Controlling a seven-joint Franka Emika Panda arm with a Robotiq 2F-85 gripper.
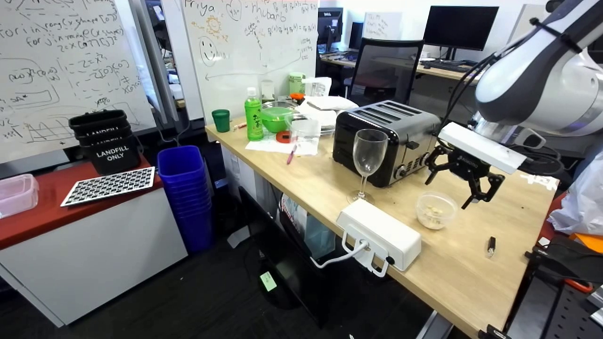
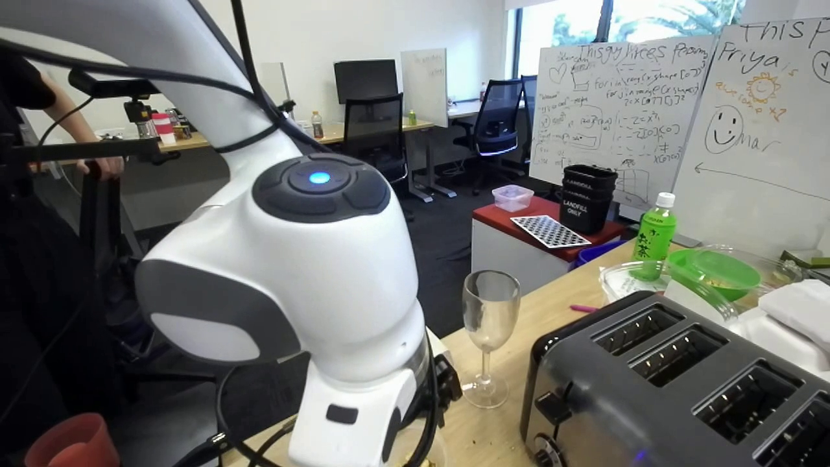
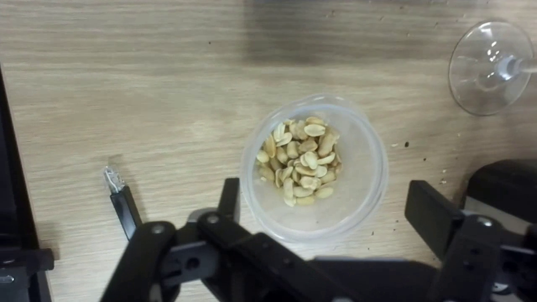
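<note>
On the wooden table sits a small clear bowl with peanuts heaped toward one side of it. My gripper hangs above the bowl, its fingers spread wide and nothing between them. In the wrist view the gripper straddles the bowl's outline from above, without visible contact. A clear wine glass stands upright near the toaster; only its foot and part of the stem show in the wrist view. A black marker-like object lies on the table.
A black and steel toaster stands close behind the glass. At the table's front edge is a white box with a cable. A green bottle and green bowl occupy the far end. Bare tabletop lies toward the near right.
</note>
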